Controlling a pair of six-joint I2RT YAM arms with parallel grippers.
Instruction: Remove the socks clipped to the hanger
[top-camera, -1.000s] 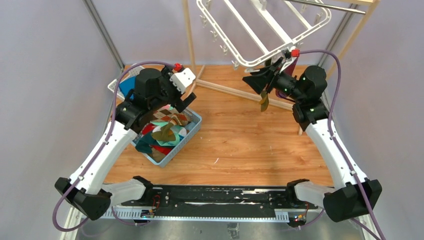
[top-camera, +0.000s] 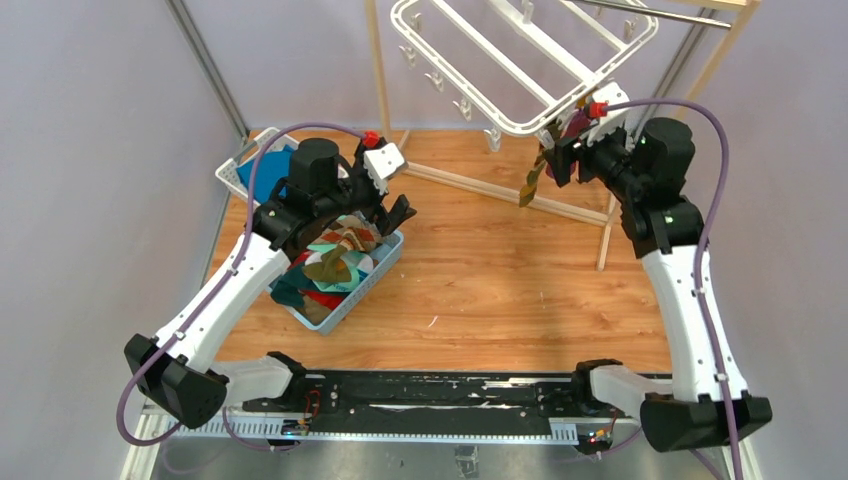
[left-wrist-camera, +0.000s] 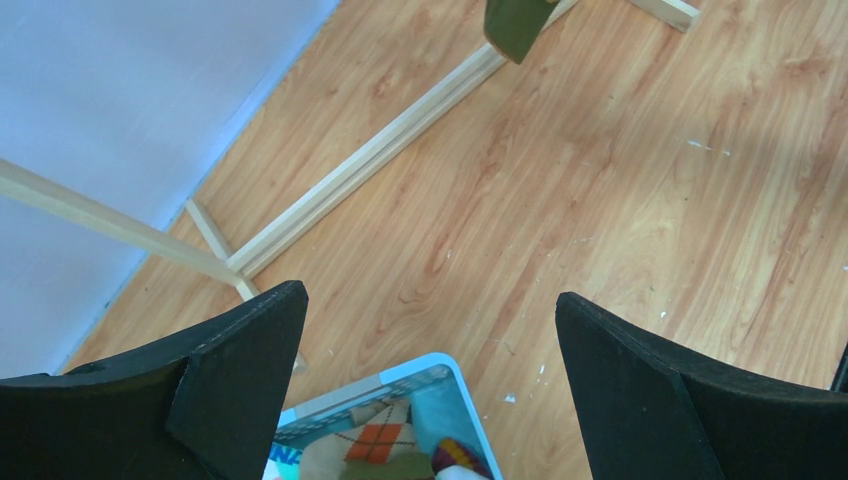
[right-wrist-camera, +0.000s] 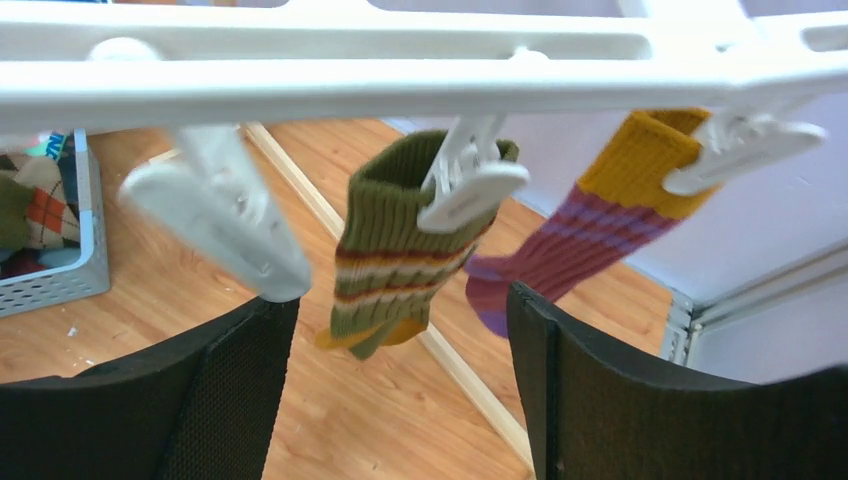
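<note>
An olive striped sock (right-wrist-camera: 400, 265) and a yellow-and-purple sock (right-wrist-camera: 600, 230) hang from white clips under the hanger (top-camera: 470, 70). In the right wrist view my right gripper faces the olive sock with its fingers apart, just below the clips; in the top view it partly hides both socks. My left gripper stands open above the blue basket (top-camera: 340, 315), nothing between its fingers. Socks of several colours lie in that basket.
A white basket (top-camera: 232, 175) with blue cloth sits at the back left. The wooden stand's bars (top-camera: 450, 180) cross the rear floor. The middle of the floor is clear.
My right arm has moved to the right in the top view. My left gripper has shifted slightly right since about a second ago.
</note>
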